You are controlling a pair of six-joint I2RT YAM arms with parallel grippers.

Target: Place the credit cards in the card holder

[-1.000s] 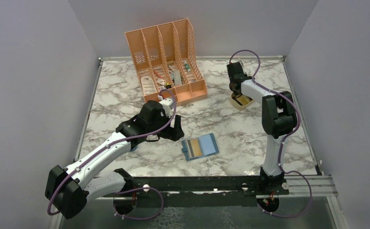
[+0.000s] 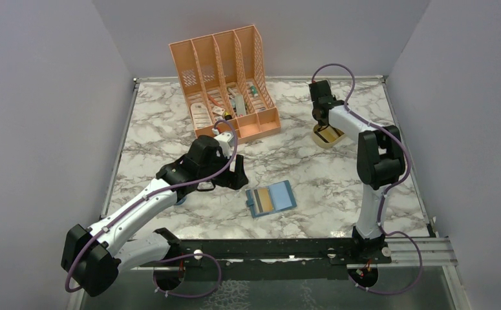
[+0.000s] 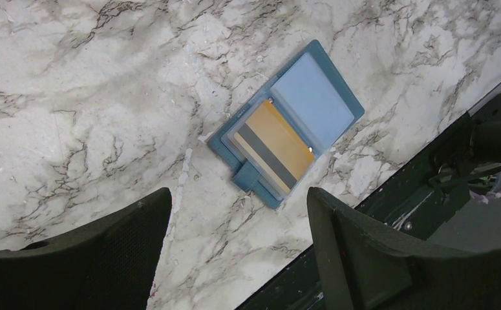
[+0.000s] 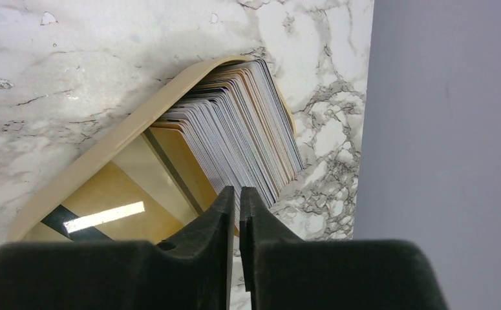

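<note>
A beige box of cards (image 2: pixel 326 139) stands at the back right. In the right wrist view it holds a dense upright row of cards (image 4: pixel 234 129), with gold cards (image 4: pixel 121 200) leaning in its nearer part. My right gripper is over the box, its fingertips nearly together at the row's near edge; whether a card is between them is unclear. The blue card holder (image 3: pixel 354 103) lies open at the front middle, a gold card (image 3: pixel 277 132) in one side. My left gripper hangs open above the table, short of the holder, nothing between its fingers.
An orange compartment organiser (image 2: pixel 260 129) with small items stands at the back middle. The middle of the table between box and holder is clear. Bare marble table lies between the box's right side and a grey wall.
My right arm has shifted slightly to the right at the card box. The left arm and the card holder have not moved.
</note>
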